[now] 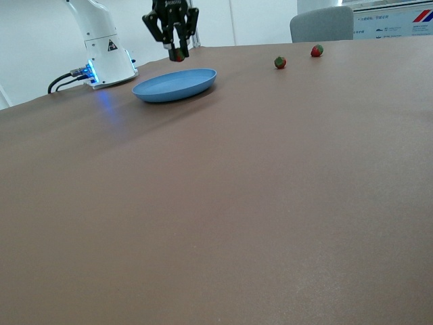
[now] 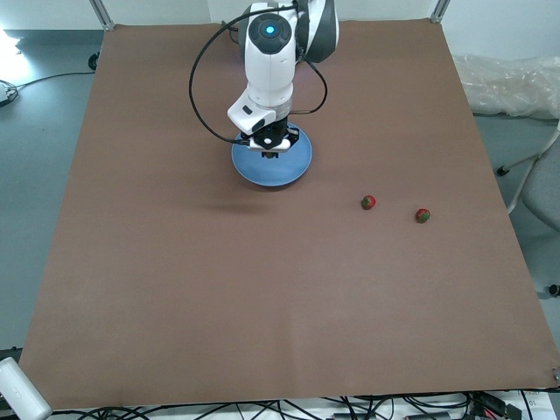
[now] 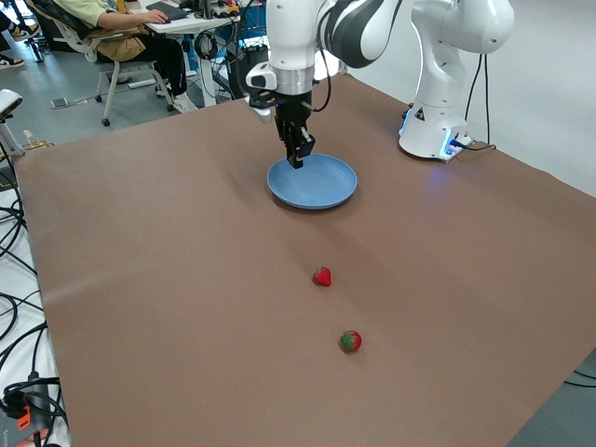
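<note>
My gripper hangs above the blue plate, shut on a strawberry that shows between its fingertips in the top view; in the right view it is over the plate's back part. Two more strawberries lie on the brown table, both apart from the plate.
The white robot base with its cables stands behind the plate. The brown tabletop is otherwise clear. Cables run along the table's edge, and a grey chair is beyond it.
</note>
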